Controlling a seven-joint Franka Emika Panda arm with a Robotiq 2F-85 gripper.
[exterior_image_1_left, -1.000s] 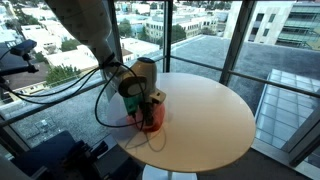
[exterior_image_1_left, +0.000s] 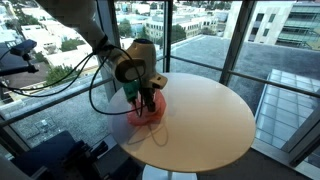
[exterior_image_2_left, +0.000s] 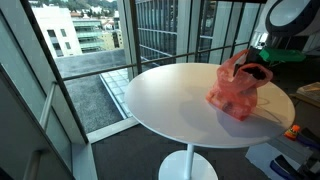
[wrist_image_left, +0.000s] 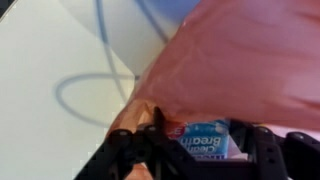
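Note:
A pinkish-red plastic bag (exterior_image_2_left: 232, 98) stands upright on the round white table, near its edge on the robot's side. My gripper is down at the mouth of the bag, shut on a small blue-and-white packet (wrist_image_left: 204, 143) with printed lettering. The translucent bag film hangs close around the fingers and covers much of the wrist view. In exterior view 1 the arm reaches in from the left over the bag (exterior_image_1_left: 152, 112). Exterior view 2 has the fingertips hidden behind the bag, so how much of the packet is still inside it cannot be seen.
The white table (exterior_image_1_left: 205, 105) is otherwise bare, with wide free room away from the bag. Black cables (exterior_image_1_left: 60, 92) loop from the arm at the left. Tall windows surround the table.
My gripper has risen and shifted slightly left over the last second. More of the bag shows beneath it, and the bag looks taller. The table has stayed put.

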